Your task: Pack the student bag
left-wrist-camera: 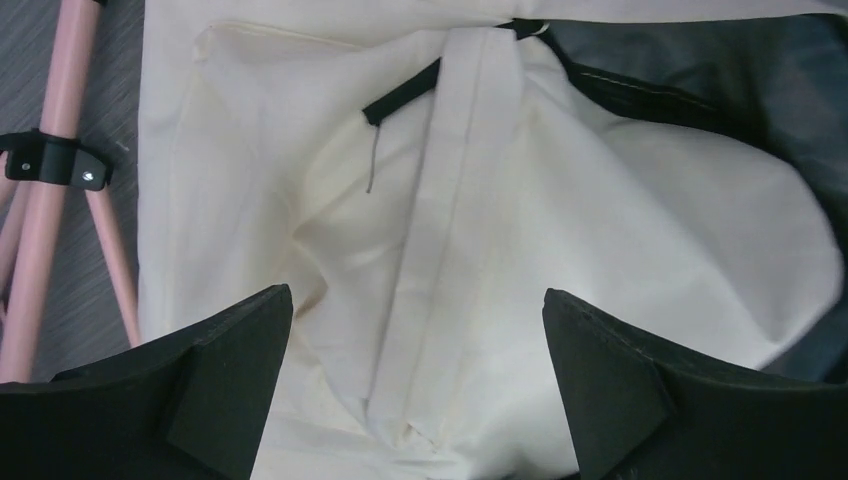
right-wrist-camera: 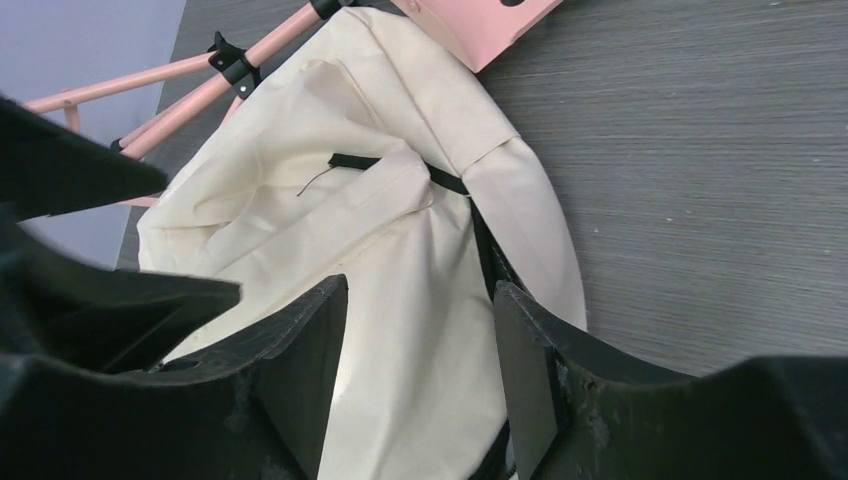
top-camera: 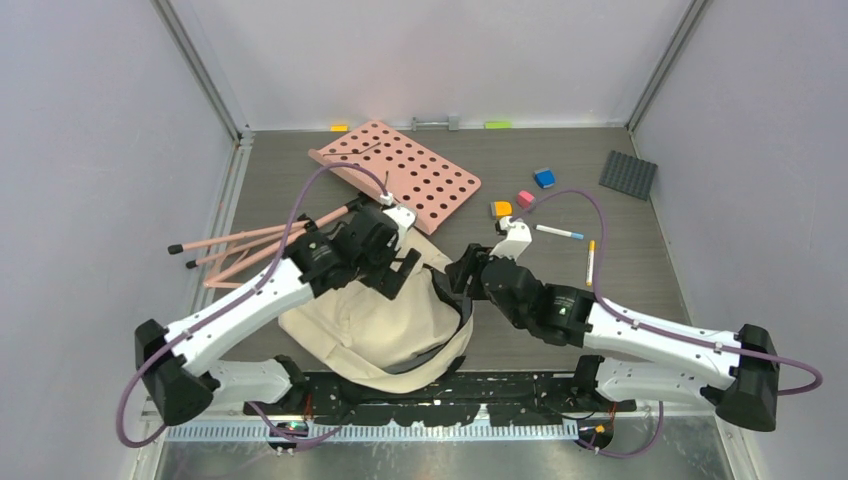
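Observation:
The cream cloth bag [top-camera: 350, 320] lies crumpled on the table, its dark lining showing along the right side. A black strap end [left-wrist-camera: 405, 95] and a cream band run across its flap in the left wrist view. Above the bag my left gripper [top-camera: 402, 274] is open, and mostly cloth shows beyond its spread fingers [left-wrist-camera: 200, 390]. At the bag's upper right edge hovers my right gripper [top-camera: 464, 272], open as well, with the bag [right-wrist-camera: 440, 290] below and nothing held. The left gripper's fingers [right-wrist-camera: 130, 300] reach into the right wrist view from the left.
A pink perforated board [top-camera: 415, 175] and pink folding legs [top-camera: 255, 240] border the bag behind and left. Blue [top-camera: 544, 178], pink [top-camera: 525, 198] and yellow [top-camera: 501, 209] blocks, a white marker [top-camera: 559, 232], a yellow marker [top-camera: 590, 263] and a dark ridged pad [top-camera: 629, 174] lie right, with free table between.

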